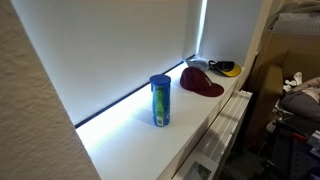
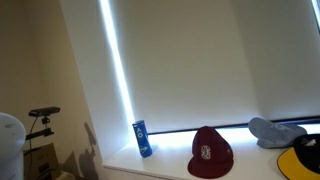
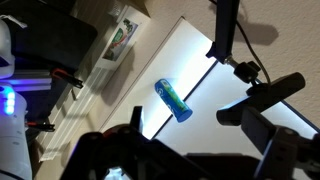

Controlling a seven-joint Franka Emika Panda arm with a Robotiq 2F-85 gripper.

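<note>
A blue cylindrical can with a green patch stands upright on the white sill. In exterior view 2 the same can is left of the caps. The wrist view looks down on the can, beyond the gap of my gripper. Its dark fingers stand wide apart, with nothing between them and the can well clear. A maroon cap lies farther along the sill, with a grey cap and a black-and-yellow cap past it. Neither exterior view shows my gripper.
A camera on a dark mount is close to the can's side in the wrist view. The window blind rises behind the sill. Below the sill's front edge runs a white slotted ledge. Bare sill lies around the can.
</note>
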